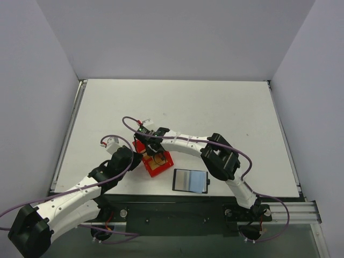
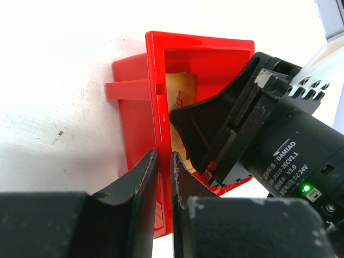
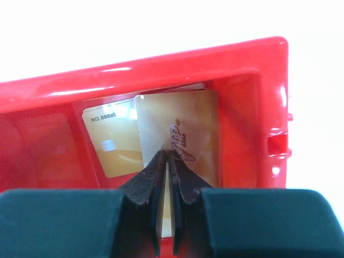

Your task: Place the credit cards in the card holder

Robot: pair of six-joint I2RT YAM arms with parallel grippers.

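Gold credit cards lie stacked in a red box (image 1: 157,171); the top one, a gold VIP card (image 3: 199,121), overlaps another gold card (image 3: 115,145) in the right wrist view. My right gripper is over the box, its fingertips together above the VIP card and nothing between them. That card lies under and outside the fingers, its lower part hidden by them. My left gripper is shut on the red box's rim (image 2: 160,102). On the table's front, the card holder (image 1: 190,181) lies open with pale and blue panels.
The box walls (image 3: 274,123) rise close around the right fingers. Both arms meet near the box, and the right forearm (image 1: 185,141) passes behind the card holder. Most of the white table (image 1: 215,102) at the back and right is bare.
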